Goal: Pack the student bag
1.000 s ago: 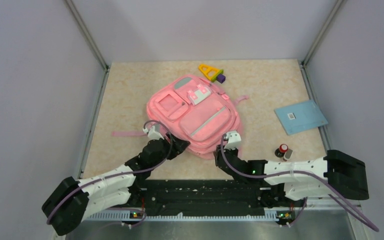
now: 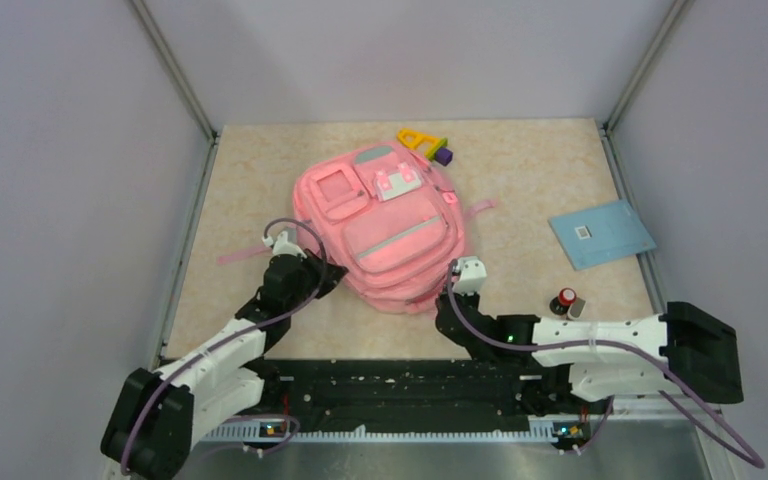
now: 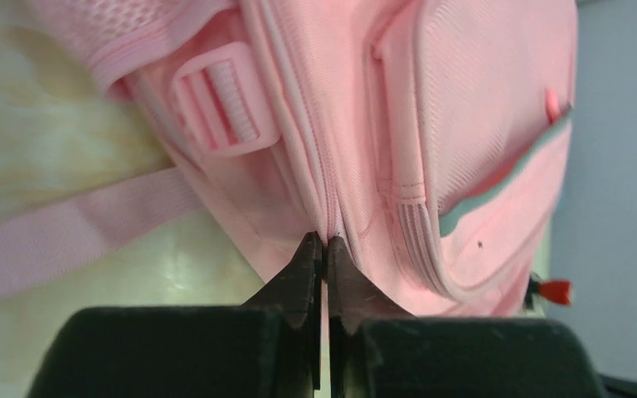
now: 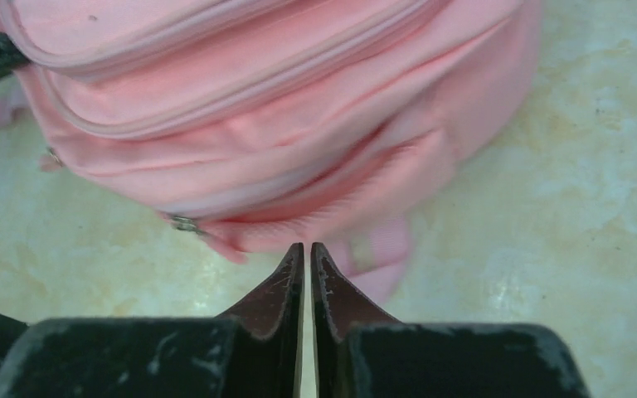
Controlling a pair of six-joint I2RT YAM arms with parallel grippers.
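Observation:
The pink bag (image 2: 390,225) lies tilted across the table, front pockets up. At its left lower side my left gripper is shut, its tips pinching the bag's edge beside a zipper seam. By the bag's bottom edge my right gripper is shut with nothing between its fingers. In the right wrist view the metal zipper pull (image 4: 185,224) with its pink tab hangs left of those fingers, outside them. Part of the bag's lower edge is blurred there.
A blue folder (image 2: 602,234) lies at the right, with a red-capped bottle (image 2: 562,301) and a small grey item (image 2: 576,308) below it. A yellow, green and purple toy (image 2: 426,144) touches the bag's upper edge. Bare table shows between bag and folder.
The bag has shifted left with my left gripper. The right gripper moved slightly right. Its fingers have just closed beside the metal zipper pull and missed it.

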